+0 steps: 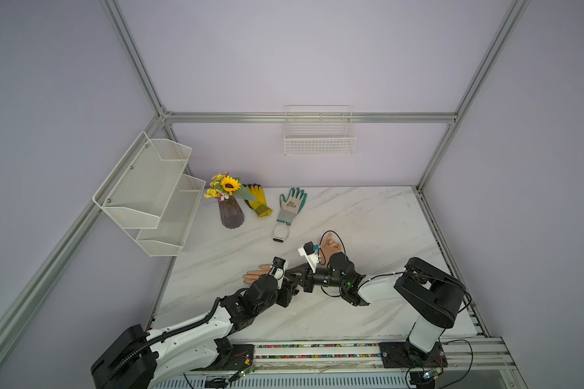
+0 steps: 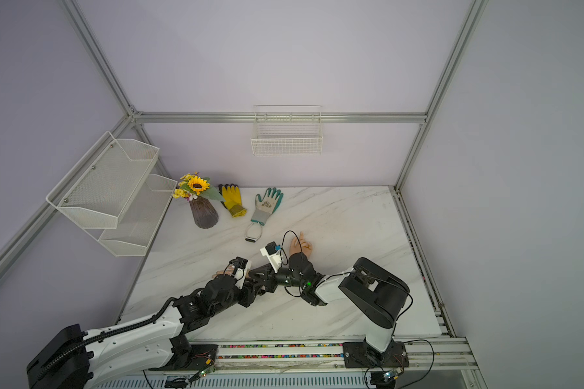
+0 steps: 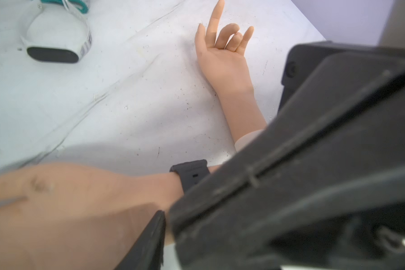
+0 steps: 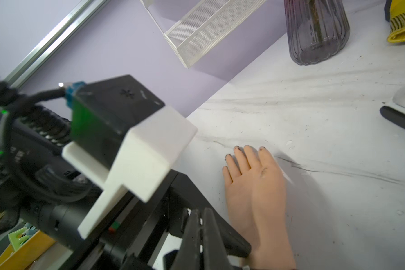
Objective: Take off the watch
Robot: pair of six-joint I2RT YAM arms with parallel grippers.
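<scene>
A black watch (image 3: 189,173) is on the wrist of the near prosthetic arm (image 3: 76,202), partly hidden by my grippers. My left gripper (image 1: 285,291) is over that wrist; my right gripper fills the right of the left wrist view. My right gripper is just beside it above the same arm, shut, with nothing visible between its fingertips. A white smart band (image 3: 54,55) lies apart, behind, by the gloves.
A second prosthetic hand (image 3: 229,72) lies behind the right gripper. A flower vase (image 1: 231,212), a yellow glove (image 1: 259,204) and a grey glove (image 1: 288,207) lie at the back. Mesh shelves (image 1: 149,188) hang left. The back right is clear.
</scene>
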